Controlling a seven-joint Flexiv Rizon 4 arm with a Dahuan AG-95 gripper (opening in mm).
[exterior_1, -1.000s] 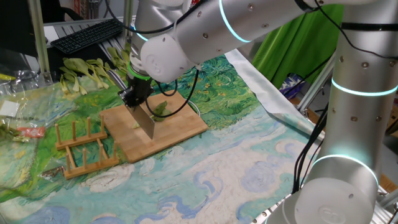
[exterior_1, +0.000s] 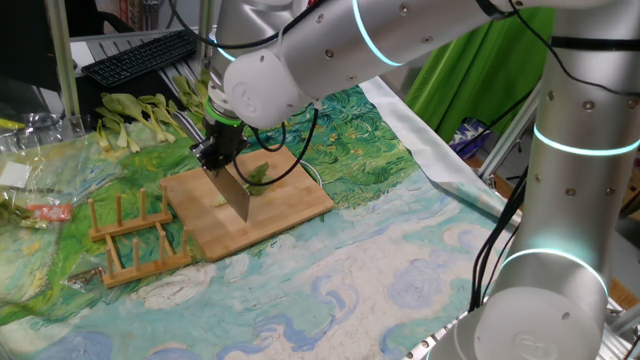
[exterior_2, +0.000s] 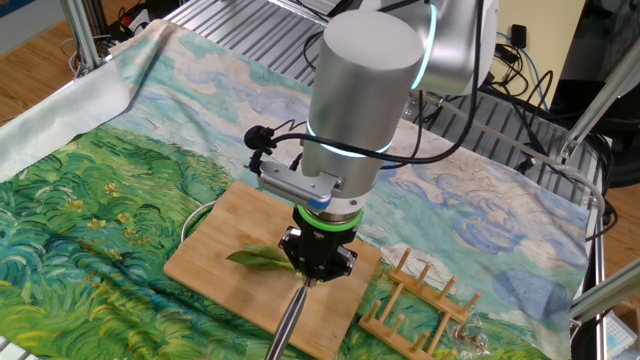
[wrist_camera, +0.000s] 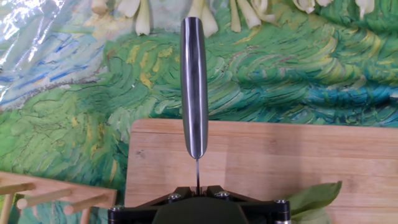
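My gripper (exterior_1: 218, 160) is shut on a cleaver-like knife whose broad metal blade (exterior_1: 232, 194) hangs down over the wooden cutting board (exterior_1: 290, 208). In the wrist view, the steel handle (wrist_camera: 194, 87) points away from the gripper, past the board's edge. A green leafy vegetable piece (exterior_2: 262, 257) lies on the board beside the blade; its leaf (wrist_camera: 316, 196) shows to the right of the gripper in the wrist view. The blade's lower edge is close to the board; whether it touches, I cannot tell.
A wooden peg rack (exterior_1: 135, 240) stands close beside the board. Several leafy stalks (exterior_1: 130, 118) lie behind it on the patterned cloth, with a clear plastic bag (exterior_1: 40, 170) at the far left. Open cloth (exterior_1: 330, 275) spreads in front of the board.
Gripper and knife have shifted only very slightly over the board, the blade staying beside the leaf. Board, rack and stalks have not moved.
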